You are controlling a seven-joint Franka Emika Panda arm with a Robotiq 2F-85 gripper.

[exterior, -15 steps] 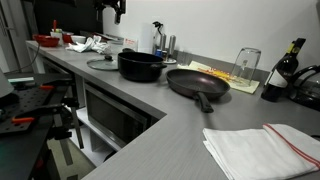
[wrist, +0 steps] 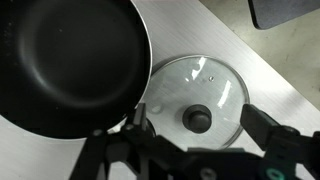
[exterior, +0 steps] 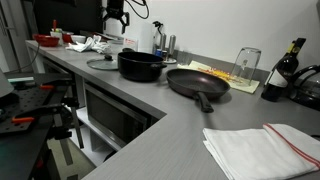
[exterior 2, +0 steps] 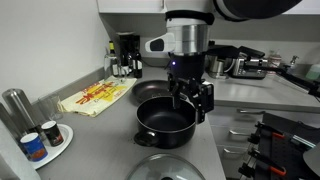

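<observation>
A clear glass lid (wrist: 215,82) with a black knob (wrist: 197,118) lies flat on the counter, beside the black pot (wrist: 75,60). My gripper is open above the lid, its dark fingers spread to either side of the knob with nothing held. From the second exterior view, the gripper (exterior 2: 190,98) hangs over the uncovered pot (exterior 2: 166,122), and part of the lid (exterior 2: 163,167) shows in front. The first exterior view has the gripper (exterior: 116,16) high at the back left, well above the lid (exterior: 101,64) and pot (exterior: 140,66).
A black frying pan (exterior: 197,84) sits to the right of the pot. Farther along are a folded white towel (exterior: 262,151), an upturned glass (exterior: 246,64) and a dark bottle (exterior: 284,72). Cans on a plate (exterior 2: 62,133) stand at one side.
High above the counter, my gripper has shifted slightly to the right in the first exterior view. The pot, lid and pan have stayed in place.
</observation>
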